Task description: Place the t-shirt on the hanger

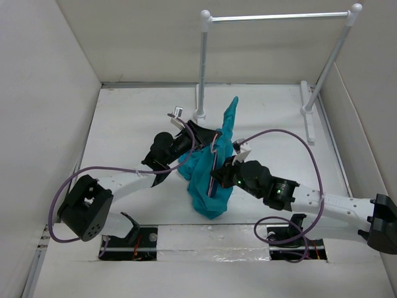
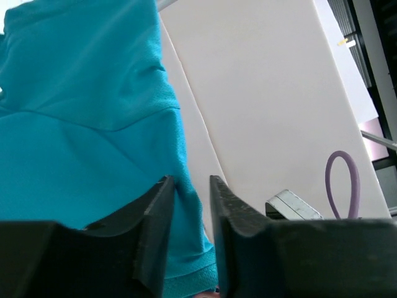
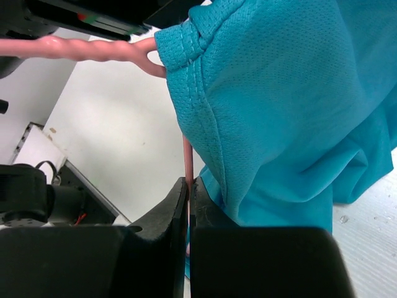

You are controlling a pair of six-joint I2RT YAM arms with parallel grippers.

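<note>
The teal t shirt (image 1: 205, 180) is bunched upright at the centre between both arms, its tip rising behind them. A pink hanger (image 3: 93, 49) runs into the shirt, its straight part hanging down beside the fabric. My right gripper is shut on that thin pink hanger part, against the cloth. My left gripper has its fingers parted, with the shirt's teal edge (image 2: 180, 155) behind and between them in the left wrist view; in the top view it is at the upper part of the shirt, near the hanger.
A white rack with a horizontal bar (image 1: 279, 17) stands at the back, its feet on the floor. Pale walls enclose the workspace. The floor is clear at the left (image 1: 111, 124) and right of the shirt. Purple cables loop over both arms.
</note>
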